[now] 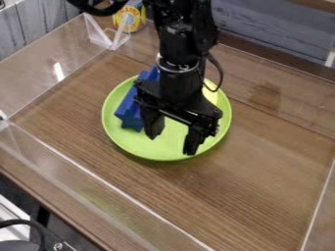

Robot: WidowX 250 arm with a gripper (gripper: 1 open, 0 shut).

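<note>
My black gripper (pixel 173 131) hangs open over a lime-green plate (pixel 141 146), its two fingers low near the plate's surface. Just left of the gripper on the plate lies a blue object (pixel 127 110), partly hidden behind it. A small yellow-green item (pixel 210 95) shows at the plate's right back, mostly covered by the arm; what it is I cannot tell.
The wooden counter (pixel 256 186) is clear to the right and front. At the back left stand a yellow-and-blue container (pixel 128 18) and a clear plastic piece. A low wall borders the back, and black cables lie at the front left corner.
</note>
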